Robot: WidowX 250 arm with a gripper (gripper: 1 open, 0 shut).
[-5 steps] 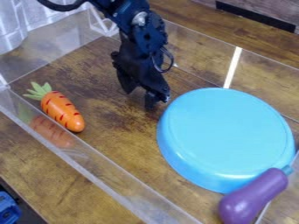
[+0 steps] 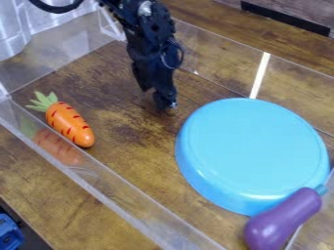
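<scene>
The black robot gripper (image 2: 156, 93) hangs at the top middle, low over the wooden floor (image 2: 104, 176) of the enclosure; whether its fingers are open or shut is hard to tell. An orange toy carrot (image 2: 68, 123) with green leaves lies at the left. A blue round lid or dish (image 2: 251, 151) fills the right, below and right of the gripper. A purple toy eggplant (image 2: 280, 220) rests at the blue piece's lower right edge.
A clear low wall (image 2: 104, 200) runs along the lower left. A white tape strip (image 2: 260, 73) lies at the back right. The middle floor between carrot and blue piece is clear.
The gripper has shifted slightly and turned. The carrot, blue piece and eggplant have not moved.
</scene>
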